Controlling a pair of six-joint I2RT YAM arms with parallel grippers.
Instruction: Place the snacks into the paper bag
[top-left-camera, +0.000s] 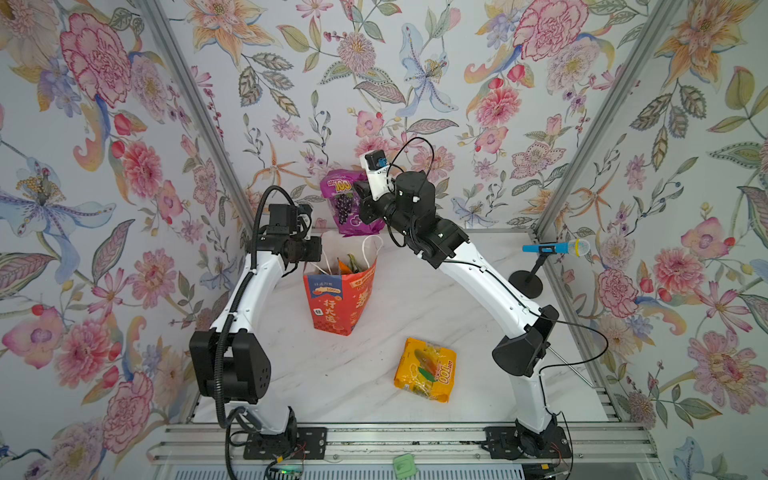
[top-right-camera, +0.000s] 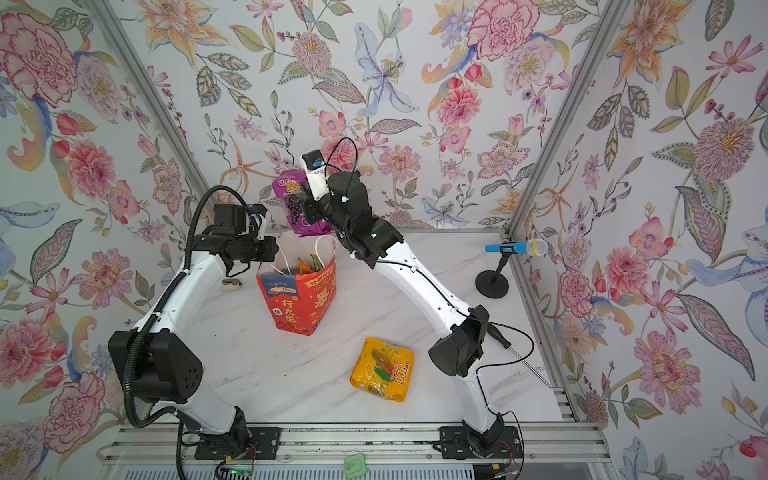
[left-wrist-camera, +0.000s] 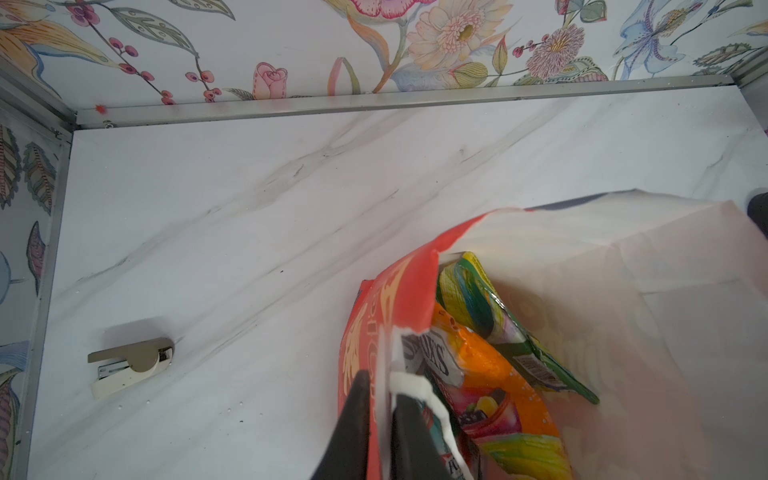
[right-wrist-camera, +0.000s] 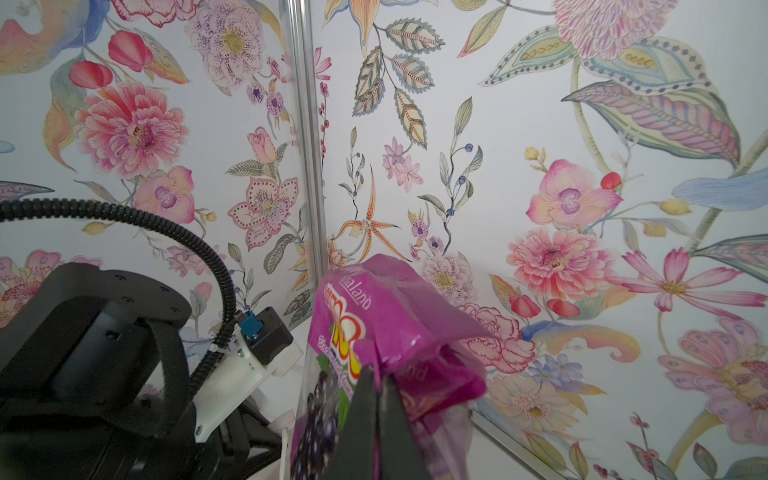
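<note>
The red paper bag (top-left-camera: 340, 302) stands upright on the table with its top open and orange and green snack packs (left-wrist-camera: 488, 368) inside. My left gripper is shut on the bag's left rim, near a white handle. Above the bag hangs a purple snack pack (right-wrist-camera: 400, 320) with grapes on it, pinched at its edge by my right gripper, whose fingers are shut. A yellow snack pack (top-left-camera: 425, 369) lies flat near the table's front.
A blue-topped black stand (top-left-camera: 528, 282) is at the right. A stapler (left-wrist-camera: 132, 364) lies on the table left of the bag. Between the yellow pack and the stand, the tabletop (top-left-camera: 488, 312) is mostly bare under my right arm.
</note>
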